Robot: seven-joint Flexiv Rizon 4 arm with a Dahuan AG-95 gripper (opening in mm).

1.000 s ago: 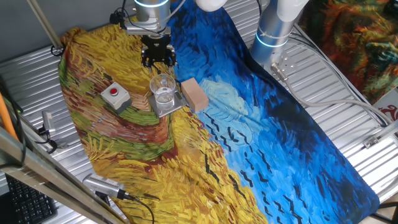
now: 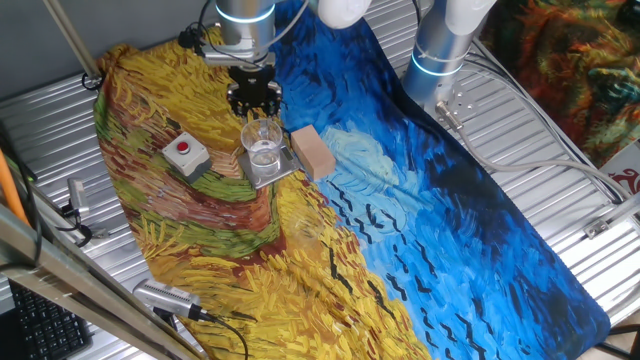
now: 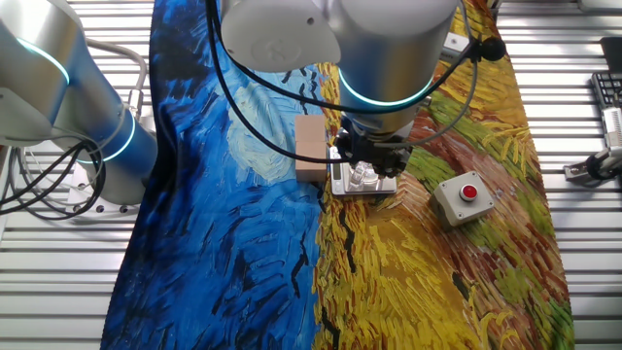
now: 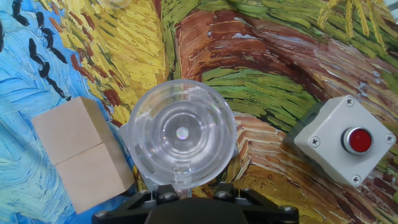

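Observation:
A clear, round, open-topped cup (image 4: pixel 182 134) stands upright on a small metallic plate (image 2: pixel 272 178). Fingers spread apart, my gripper (image 2: pixel 255 110) is open just behind and above the cup in exterior view 1. From the wrist, the fingertips (image 4: pixel 166 193) appear at the bottom edge, close to the cup's near rim; nothing shows clamped between them. Exterior view 2 has the arm covering most of the gripper and part of the cup (image 3: pixel 363 175). Whether a finger touches the rim cannot be made out.
A tan wooden block (image 2: pixel 313 152) lies close beside the plate, on the blue side of the painted cloth. On the other side sits a grey box with a red button (image 2: pixel 185 152). My own arm's column (image 2: pixel 437 60) rises at the back right. The cloth's front (image 2: pixel 300 290) is clear.
My gripper has come down slightly toward the cup over the last second. The cup, block and button box have stayed in place.

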